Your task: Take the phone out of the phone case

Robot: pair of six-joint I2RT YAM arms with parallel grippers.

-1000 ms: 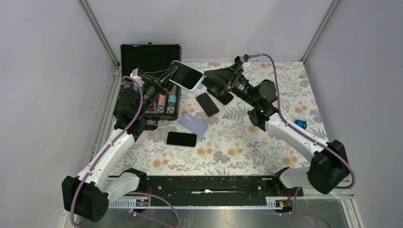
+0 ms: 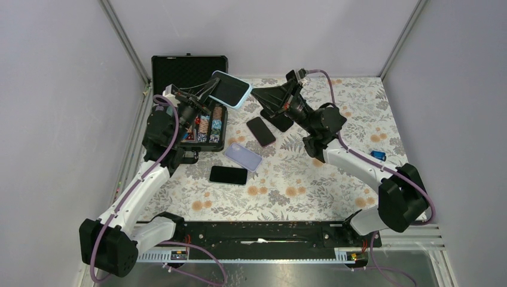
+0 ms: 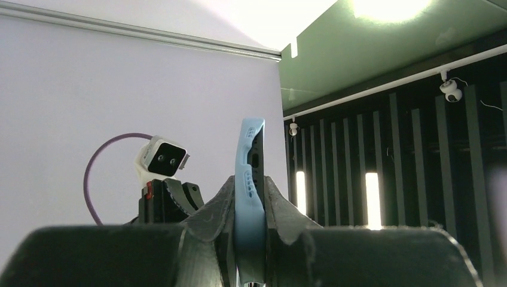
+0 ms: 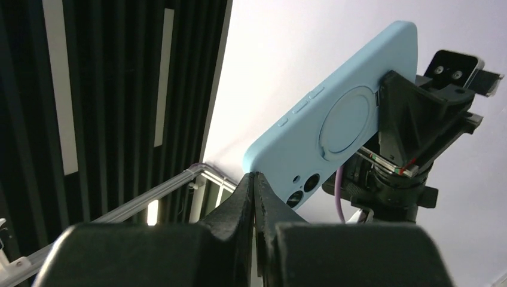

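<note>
Held up above the table is a dark-screened phone (image 2: 232, 91) in a light blue phone case (image 4: 344, 113). My left gripper (image 2: 216, 89) is shut on the cased phone at its left side. In the left wrist view the case's blue edge (image 3: 248, 209) stands upright between the fingers. At the opposite end, my right gripper is shut, its tips against a corner of the case near the camera lenses. Whether a thin rim lies between those tips is hard to see. Phone and case still look joined.
Below lie a black phone (image 2: 228, 175), a lilac case (image 2: 243, 156) and a dark reddish phone (image 2: 260, 131). Another dark phone or case (image 2: 277, 120) sits beneath the right gripper. An open black toolbox (image 2: 190, 72) stands behind the left arm. The table's front right is largely clear.
The right gripper has moved left, from the case's edge against its corner. The cased phone has shifted slightly left and up in the top view, tilting a little.
</note>
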